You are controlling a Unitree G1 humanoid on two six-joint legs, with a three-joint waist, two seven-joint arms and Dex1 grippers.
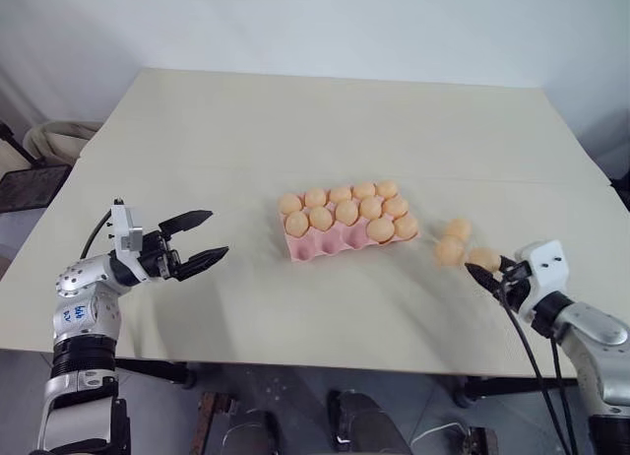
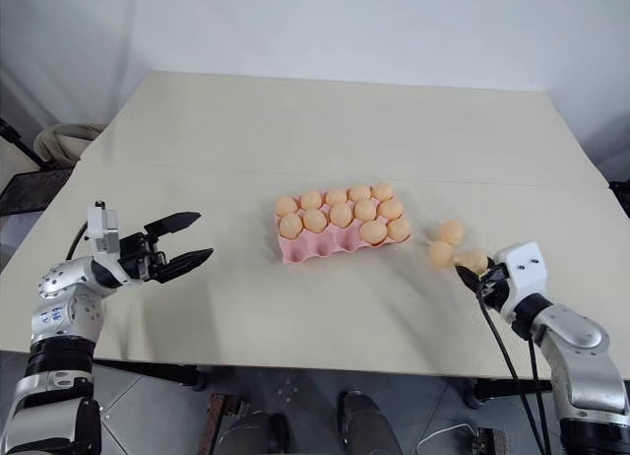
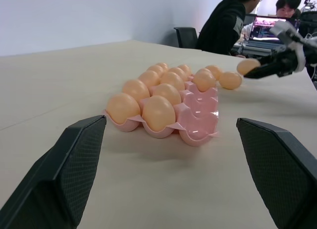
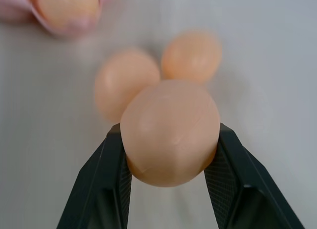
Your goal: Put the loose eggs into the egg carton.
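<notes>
The pink egg carton (image 1: 303,248) lies mid-table, two of its rows filled with eggs and its front row partly empty. Between the fingers of my right gripper an egg (image 4: 168,132) is gripped from both sides. The left wrist view shows that held egg (image 3: 247,66) raised a little off the table. Two loose eggs, a nearer one (image 1: 449,250) and a farther one (image 1: 458,228), rest on the table right of the carton. Left of the carton, my left gripper (image 1: 214,238) is open and empty.
Bare table (image 1: 325,130) stretches behind the carton, and the space between my left gripper and the carton is free. The front table edge (image 1: 325,364) runs close to both arms. Beyond the table are people and a laptop (image 3: 270,28).
</notes>
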